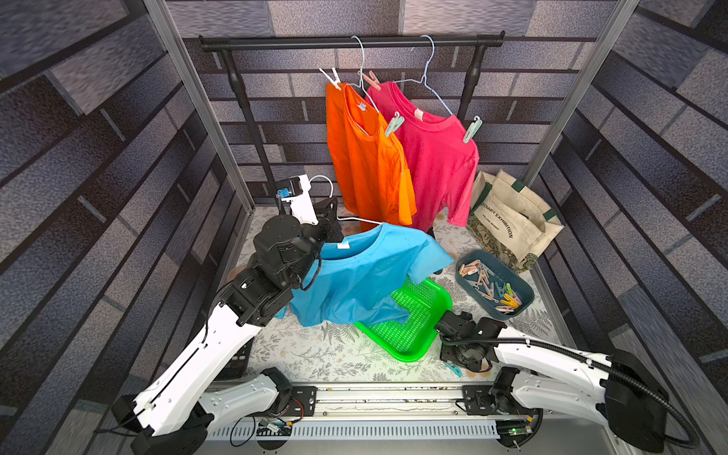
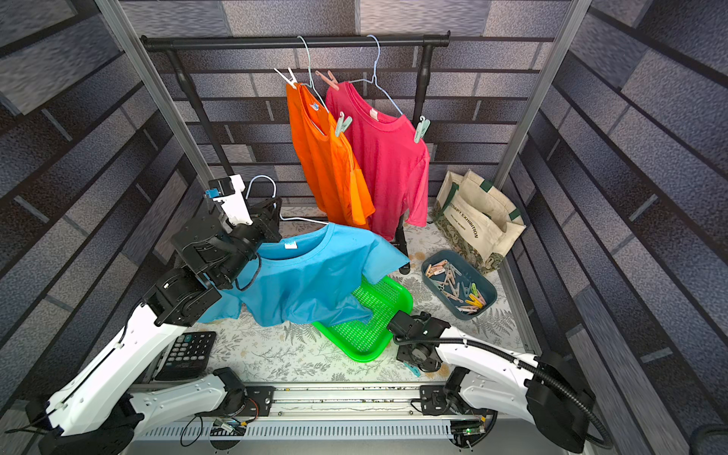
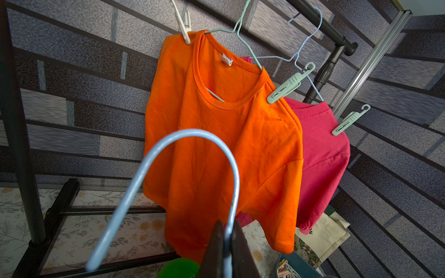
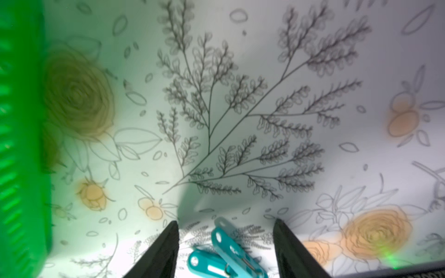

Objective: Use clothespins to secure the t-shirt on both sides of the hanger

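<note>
My left gripper is shut on the light-blue wire hanger (image 3: 234, 180), its thin hook curving up above the fingers. From that hanger droops the blue t-shirt (image 1: 360, 276), held over the table with its right shoulder on the wire; the left arm hides its other shoulder. At the front right, my right gripper points down with its fingers (image 4: 160, 252) apart. A teal clothespin (image 4: 231, 254) lies on the table between them, with a gap on either side.
A green basket (image 1: 426, 345) sits left of the right gripper. Behind that gripper is a dark bin (image 1: 464, 292) of clothespins, near a canvas bag (image 1: 504, 212). Orange (image 1: 360, 167) and pink (image 1: 436, 151) shirts hang pinned on the rack (image 1: 303, 44).
</note>
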